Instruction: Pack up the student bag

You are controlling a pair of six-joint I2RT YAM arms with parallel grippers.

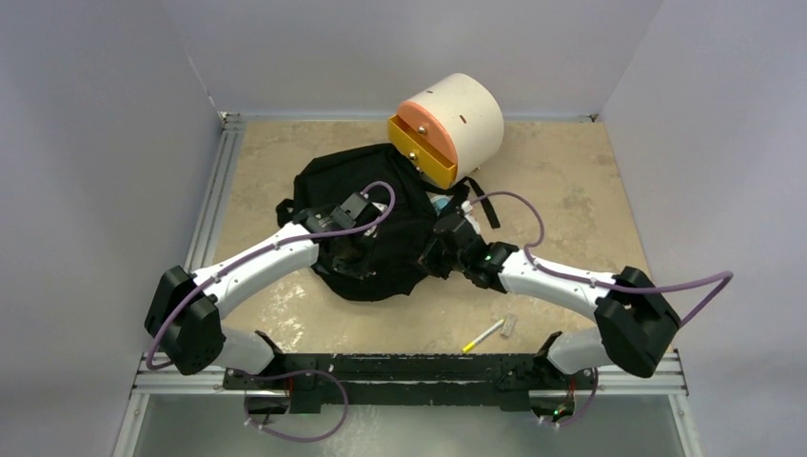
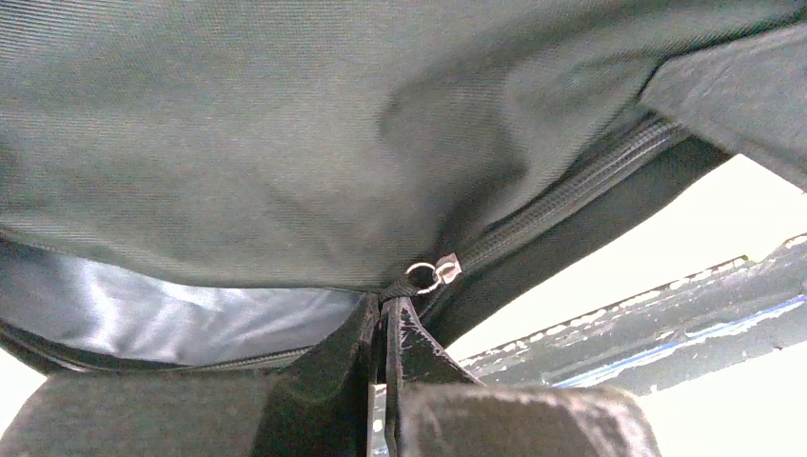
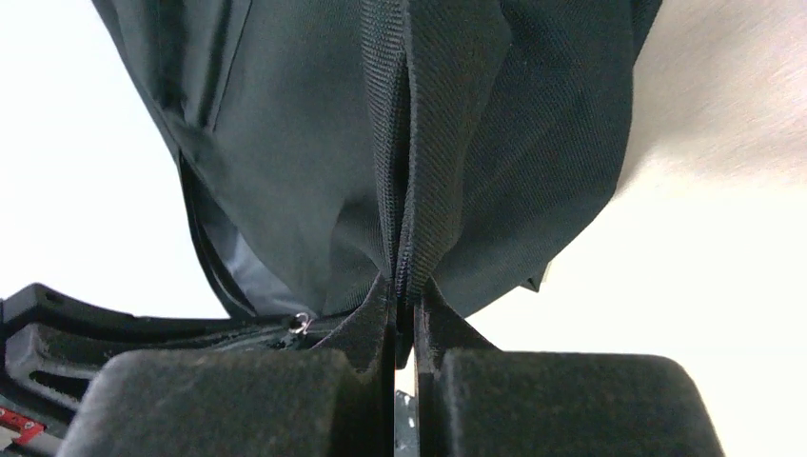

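Observation:
The black student bag (image 1: 366,181) lies flat on the left and middle of the table, its front edge pulled to the right. My left gripper is shut on the bag's edge at the zip, right beside the metal zip pull (image 2: 445,269). A slit of the grey lining (image 2: 209,309) shows to the left of it. Over at the bag's right front, my right gripper is shut on a fold of the black fabric, which stands up between its fingers. In the top view both fingertips are hard to make out against the black cloth.
A white rounded cabinet (image 1: 466,114) stands at the back, its yellow drawer (image 1: 422,154) partly pulled out beside the bag. A yellow-ended marker (image 1: 483,336) and a small clear block (image 1: 509,326) lie at the front right. The table's right side is mostly clear.

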